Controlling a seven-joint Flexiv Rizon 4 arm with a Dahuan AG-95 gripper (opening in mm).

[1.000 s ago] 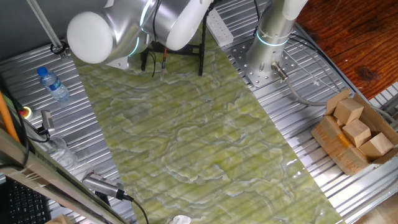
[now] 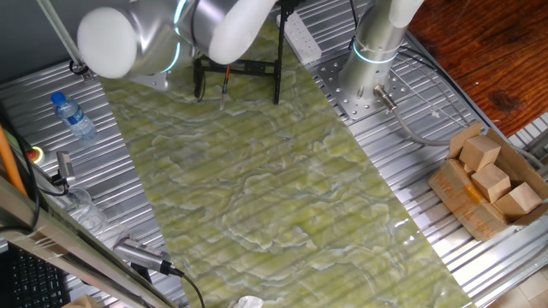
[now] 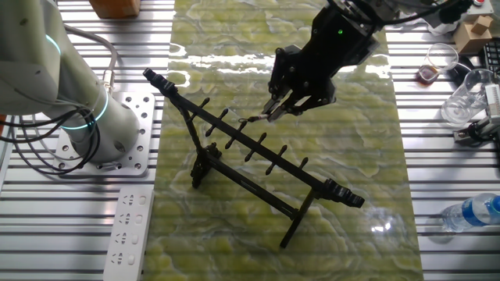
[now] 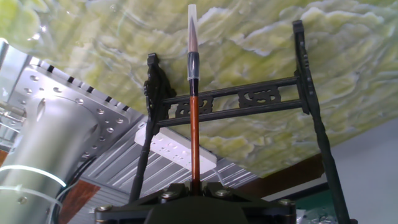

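Note:
A writing brush (image 4: 194, 137) with a reddish-brown shaft, a dark collar and a clear sleeve over its tip runs out from between my gripper's fingers in the wrist view. My gripper appears shut on the shaft near its end. From exterior view 2, the gripper (image 3: 272, 113) is beside the upper bar of a black brush rack (image 3: 258, 148), close to one of its pegs; a thin loop (image 3: 254, 119) shows there. In exterior view 1 the brush (image 2: 225, 87) shows by the rack (image 2: 248, 66), while the arm covers the gripper.
A power strip (image 3: 129, 234) and the arm's base (image 3: 117, 133) stand beside the rack. A water bottle (image 2: 73, 115) lies beside the green marbled mat (image 2: 257, 188). Wooden blocks fill a cardboard box (image 2: 467, 201). Most of the mat is bare.
The upper arm has shifted a little to the left in exterior view 1, and a dark cable by the rack with it. The rack stays put, and the brush shows almost no movement.

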